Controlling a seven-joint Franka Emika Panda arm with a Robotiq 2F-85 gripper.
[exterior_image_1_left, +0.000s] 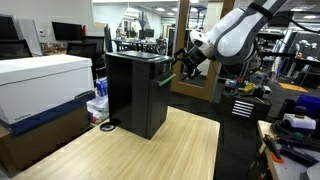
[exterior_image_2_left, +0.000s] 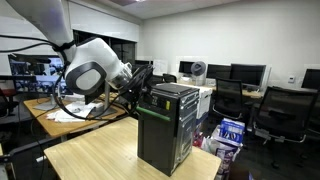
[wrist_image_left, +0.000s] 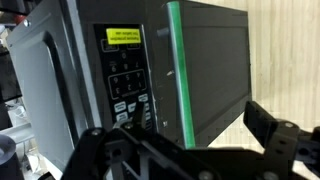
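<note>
A tall black box-like appliance (exterior_image_1_left: 140, 95) stands on the wooden table, with a green strip (exterior_image_1_left: 166, 80) along its upper front. In the wrist view that green strip (wrist_image_left: 182, 75) runs lengthwise beside a keypad panel (wrist_image_left: 127, 80) with a yellow label (wrist_image_left: 123, 36). My gripper is open, its fingers apart on either side of the strip's lower end, nothing held. From the other side, the gripper (exterior_image_2_left: 137, 98) hangs close to the appliance's upper front, near the green strip (exterior_image_2_left: 153, 113). Whether a finger touches the appliance, I cannot tell.
White and brown boxes (exterior_image_1_left: 43, 85) are stacked left of the appliance, with a blue-and-white package (exterior_image_1_left: 98, 107) behind. A small black ring (exterior_image_1_left: 107, 127) lies on the table. The tabletop (exterior_image_1_left: 150, 155) in front is clear.
</note>
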